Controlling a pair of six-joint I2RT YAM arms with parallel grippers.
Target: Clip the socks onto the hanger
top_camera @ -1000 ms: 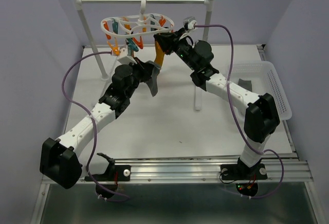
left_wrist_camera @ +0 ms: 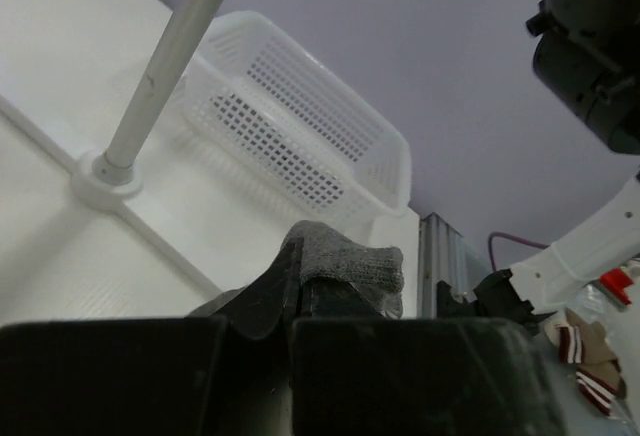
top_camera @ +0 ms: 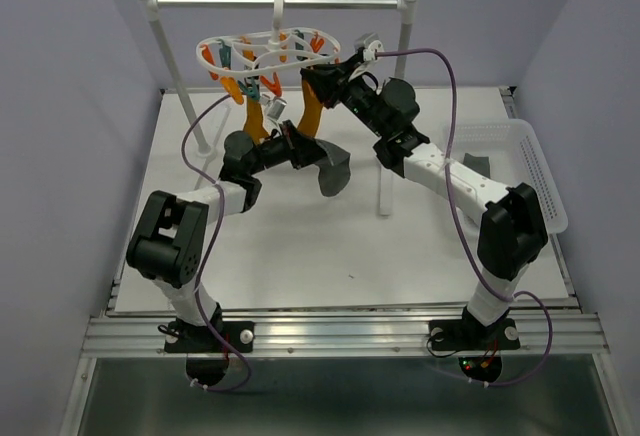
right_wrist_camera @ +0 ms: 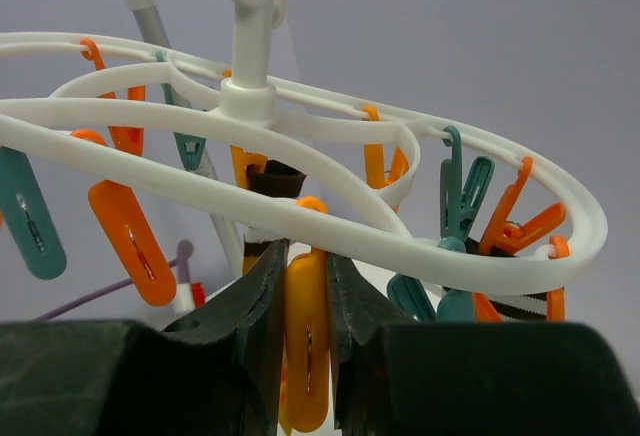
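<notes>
A grey sock (top_camera: 334, 172) dangles in front of the hanger, with my left gripper (top_camera: 318, 154) shut on it. In the left wrist view a fold of the grey sock (left_wrist_camera: 348, 259) sticks out beyond the dark fingers. The round white hanger (top_camera: 268, 48) carries orange and teal clips, and mustard socks (top_camera: 311, 108) hang beneath it. At the hanger's right side is my right gripper (top_camera: 312, 76). In the right wrist view it is shut on an orange clip (right_wrist_camera: 306, 341) that hangs from the near rim of the ring. The clip's mouth is hidden.
The hanger hooks on a white rack bar (top_camera: 340, 3) between two posts. At the right stands a white basket (top_camera: 540, 171) with another grey sock (top_camera: 477, 165) inside. The front middle of the table (top_camera: 330, 266) is bare.
My left gripper, with the grey sock, shifted right and slightly toward the front; its arm swung inward. The mustard socks sway. The right arm stays almost still.
</notes>
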